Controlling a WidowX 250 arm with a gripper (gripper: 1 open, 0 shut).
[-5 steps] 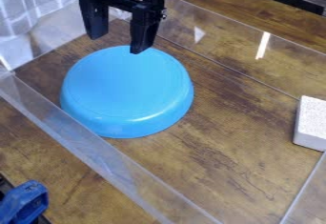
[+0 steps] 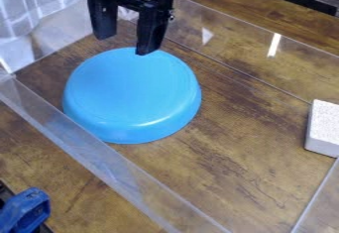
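A black gripper (image 2: pixel 129 29) hangs at the top, above the back of a round blue disc (image 2: pixel 131 93) that rests on the wooden surface inside a clear-walled enclosure. The gripper's two fingers point down and stand apart, and I see nothing between them.
A white block (image 2: pixel 322 127) lies at the right edge. A blue object (image 2: pixel 20 212) is at the lower left, outside the clear wall (image 2: pixel 99 182). Crumpled clear material (image 2: pixel 27 19) is at the upper left. The wood right of the disc is bare.
The gripper is now a little further to the right. The disc has not visibly moved.
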